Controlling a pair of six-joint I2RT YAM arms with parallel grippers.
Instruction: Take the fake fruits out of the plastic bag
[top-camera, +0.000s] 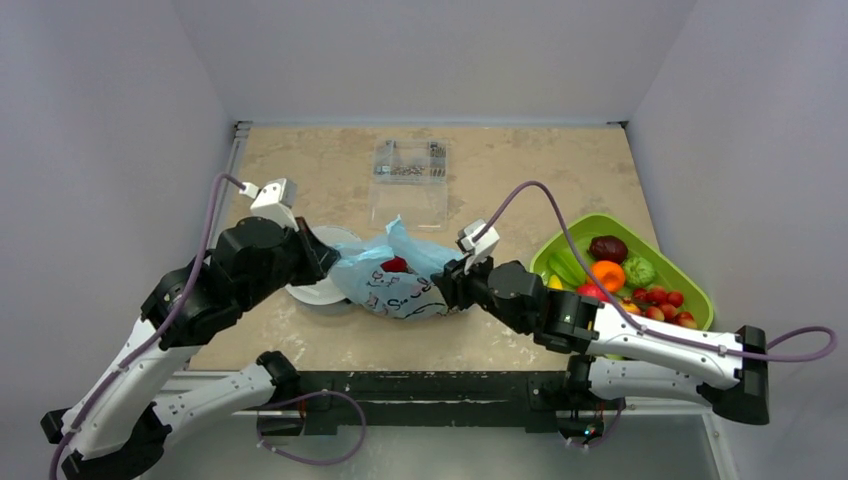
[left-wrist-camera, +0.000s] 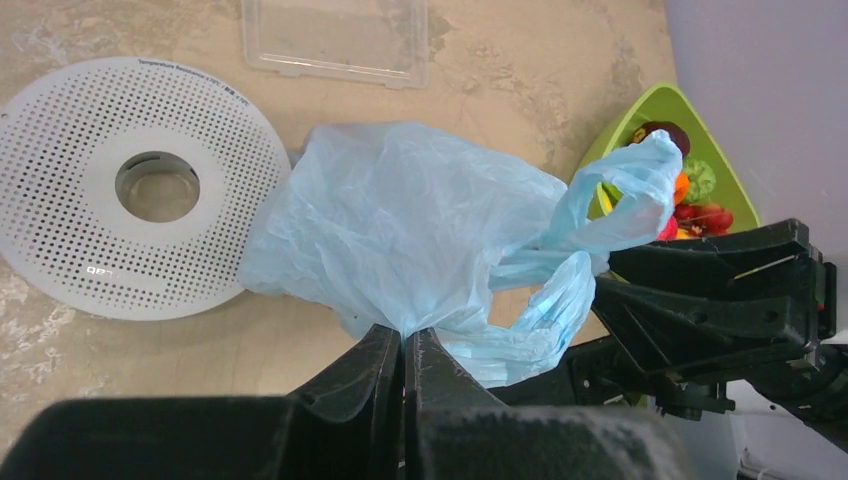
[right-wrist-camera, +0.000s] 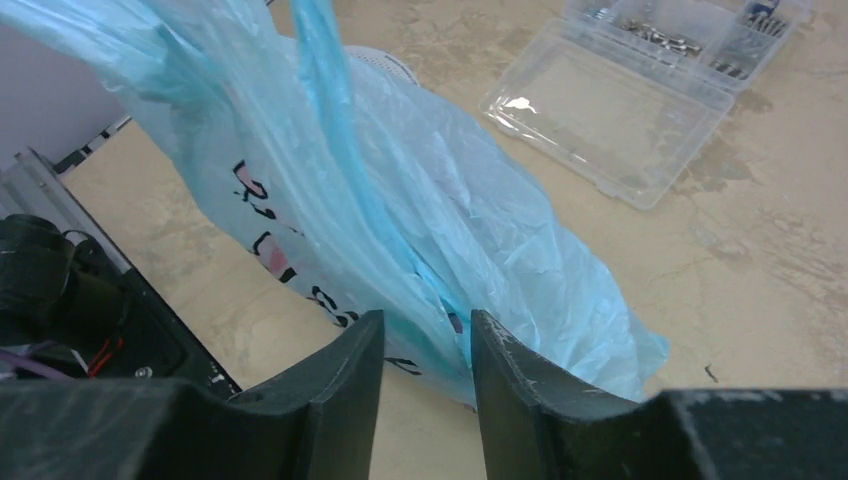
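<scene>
The light blue plastic bag, with black print on its side, lies between my two arms on the table. Its mouth gapes in the top view, showing a red fruit inside. My left gripper is shut on the bag's film at its left side. My right gripper stands open at the bag's right side. Its fingers are parted, with bag film seen in and behind the gap; whether they touch it I cannot tell. Any other fruits inside the bag are hidden.
A green bin of assorted fake fruits and vegetables stands at the right. Under my left gripper is a round white perforated disc. A clear compartment box lies behind the bag. Bare table shows at the back right.
</scene>
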